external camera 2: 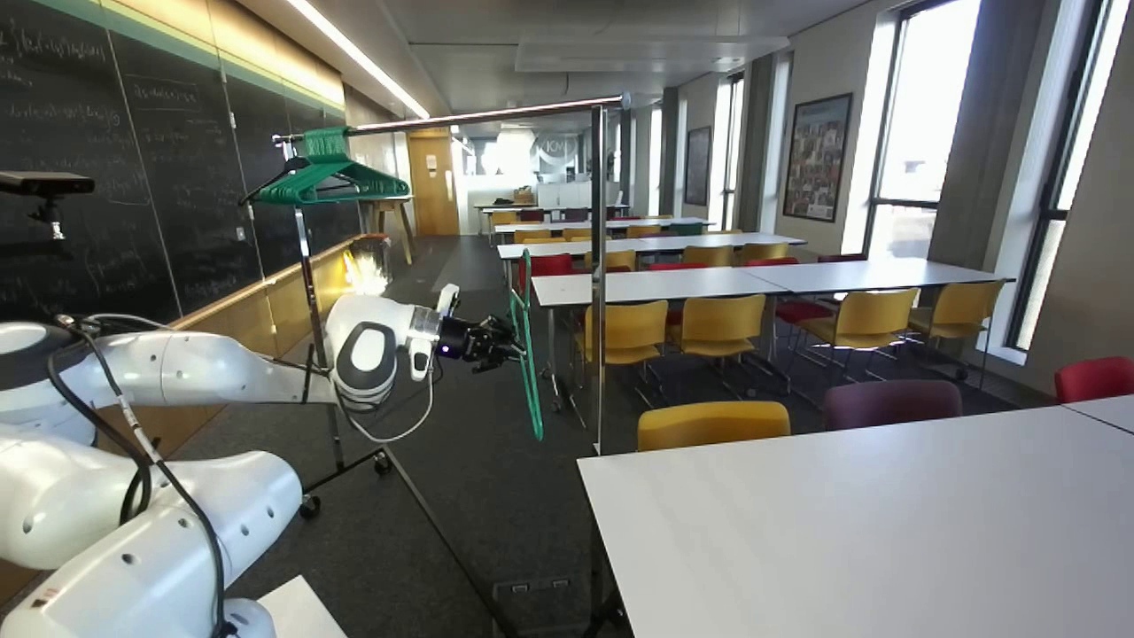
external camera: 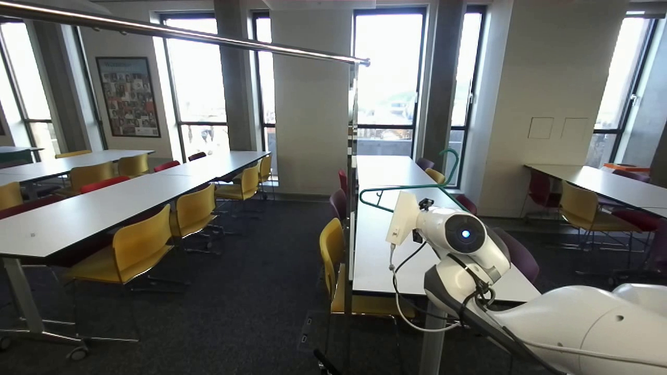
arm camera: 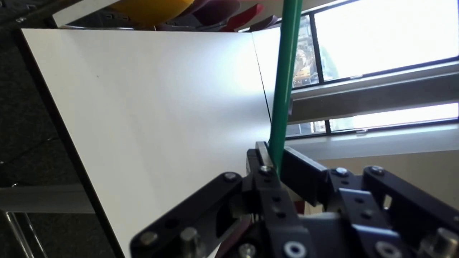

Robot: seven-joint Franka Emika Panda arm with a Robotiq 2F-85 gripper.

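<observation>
A green hanger [external camera: 400, 187] is held out in front of the arm, its hook [external camera: 454, 156] rising at the upper right. My gripper is shut on one green bar [arm camera: 284, 77] of it in the wrist view. Seen from the other side, the hanger [external camera 2: 528, 367] hangs nearly edge-on beyond the dark gripper [external camera 2: 517, 346]. The fingers are mostly hidden behind the white wrist in exterior view 1.
A metal rail [external camera 2: 478, 115] on an upright post [external camera 2: 598, 287] carries several green hangers [external camera 2: 330, 182] at its far end. White tables [external camera 2: 850, 532] and yellow chairs [external camera 2: 627, 331] stand beyond the rack. Open air surrounds the gripper below the rail.
</observation>
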